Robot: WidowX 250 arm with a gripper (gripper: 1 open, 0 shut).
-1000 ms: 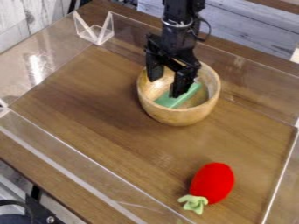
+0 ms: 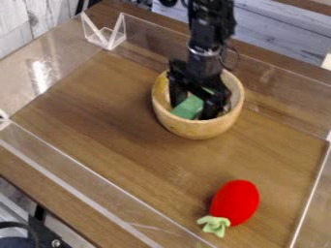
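A wooden bowl (image 2: 181,122) sits toward the back middle of the wooden table. My black gripper (image 2: 199,95) reaches down from the top into the bowl, with its fingers open around or over a green object (image 2: 189,108); whether they touch it is hidden by the dark fingers.
A red plush vegetable with a pale green top (image 2: 234,203) lies at the front right. The left and middle front of the table (image 2: 110,155) are clear. Clear panels edge the table, and a clear angular piece stands at the back left.
The green object now shows further left in the bowl, and the gripper has shifted over it. The red vegetable has not moved.
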